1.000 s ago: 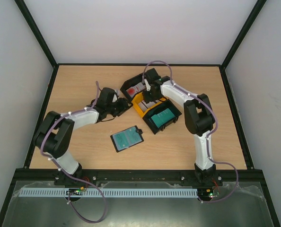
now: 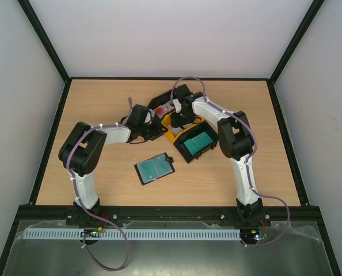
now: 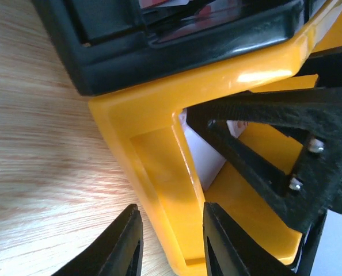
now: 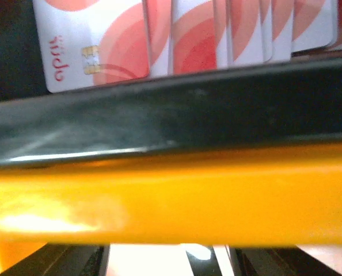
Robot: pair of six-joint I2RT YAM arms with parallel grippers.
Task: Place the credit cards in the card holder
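The dark card holder (image 2: 154, 168) with teal slots lies flat at the front middle of the table, away from both grippers. A yellow bin (image 2: 172, 136) holding white cards (image 3: 205, 152) stands between two black bins. My right gripper reaches into the yellow bin, its fingers apart; whitish card surface shows between them, but whether they touch it is hidden by the bin's rim. My left gripper is open at the yellow bin's near outer corner, nothing held between its fingers.
The back black bin (image 2: 161, 100) holds red-and-white cards (image 4: 96, 43). The front black bin (image 2: 185, 154) holds teal cards (image 2: 198, 144). All three bins stand close together. Bare table (image 2: 217, 184) lies around the card holder.
The left arm has moved right, bringing its gripper up to the yellow bin. My right gripper has shifted slightly left and down over that bin. The holder has stayed in place.
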